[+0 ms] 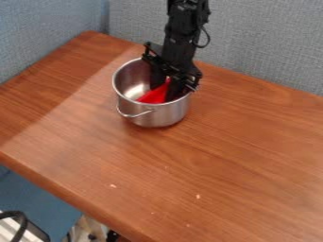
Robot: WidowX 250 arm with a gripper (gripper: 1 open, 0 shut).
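A steel pot (147, 113) with a wire handle stands on the wooden table (214, 170). Inside it lies a red object (155, 94). My black gripper (168, 81) reaches down into the pot from above, over the right part of the red object. Its fingertips are mostly hidden in the pot and dark, so what is between them is hard to see.
Grey-blue padded walls (252, 38) rise behind and to the left of the table. The right and front of the tabletop are clear. Some equipment lies off the table at the lower left.
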